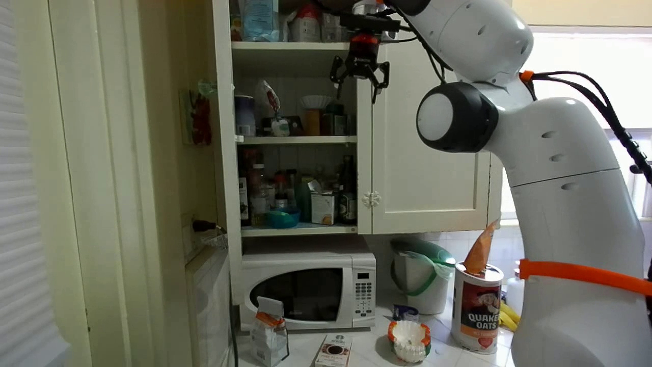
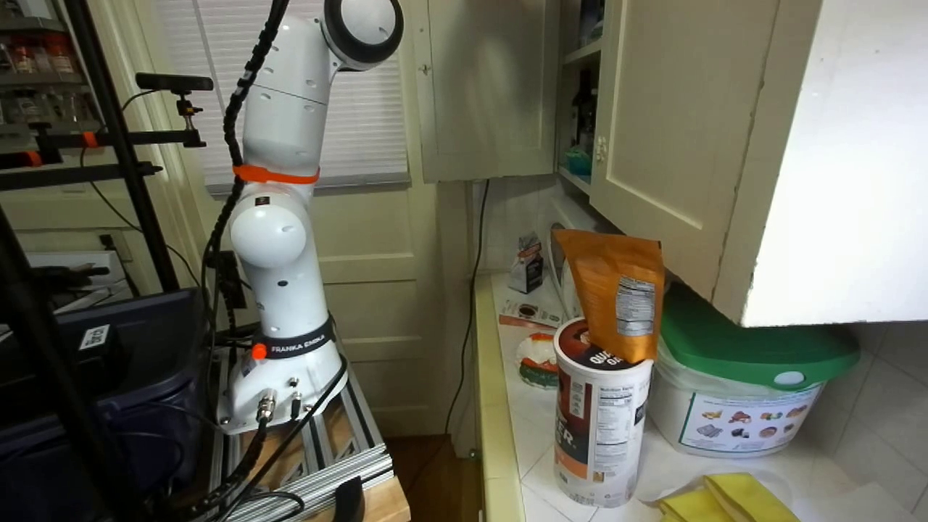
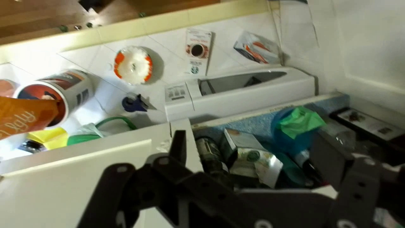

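High in front of the open cabinet, my gripper (image 1: 357, 92) points downward near the edge of the closed door. Its fingers stand apart, and nothing shows between them in exterior view 1. From the wrist view, the open gripper looks down past the lower shelf, with a blue bowl (image 3: 279, 131) and a white box (image 3: 243, 142) beyond the fingers. The middle shelf (image 1: 299, 140) carries a pleated white filter stack (image 1: 316, 101) and a dark blue canister (image 1: 245, 115). Exterior view 2 does not include the gripper.
Below stand the microwave (image 1: 305, 293), a scalloped white bowl with orange and green on it, a coffee box (image 1: 333, 350), a foil bag (image 1: 269, 336) and the oats canister (image 1: 478, 312) with an orange pouch. The cabinet door (image 1: 428, 140) lies close to the gripper's side.
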